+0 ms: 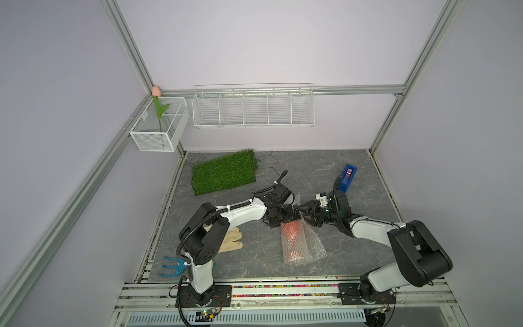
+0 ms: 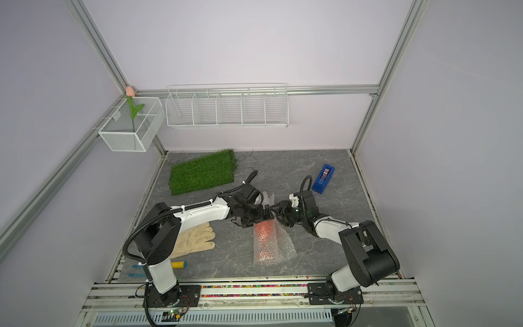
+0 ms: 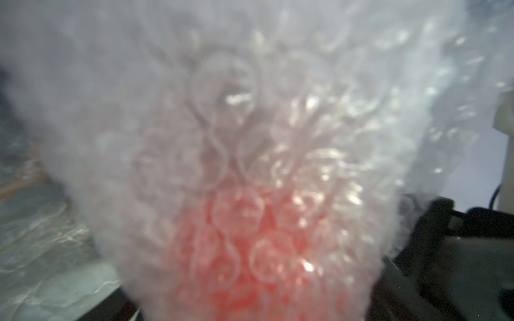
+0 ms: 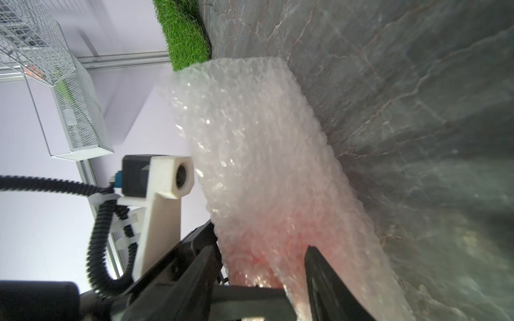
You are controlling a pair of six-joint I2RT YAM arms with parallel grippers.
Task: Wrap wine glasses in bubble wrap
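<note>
A roll of clear bubble wrap lies lengthwise in the middle of the table, with something red inside showing through; no glass outline can be made out. A loose flap of wrap spreads to its right. My left gripper is at the roll's upper part from the left. In the left wrist view its open fingers stand on either side of the wrap. From the right, my right gripper reaches the wrap, fingers apart, with a wrap edge between them; whether they press on it is hidden.
A green turf mat lies at the back left and a blue tool at the back right. Beige gloves and a blue fork lie front left. Both grippers are very close together.
</note>
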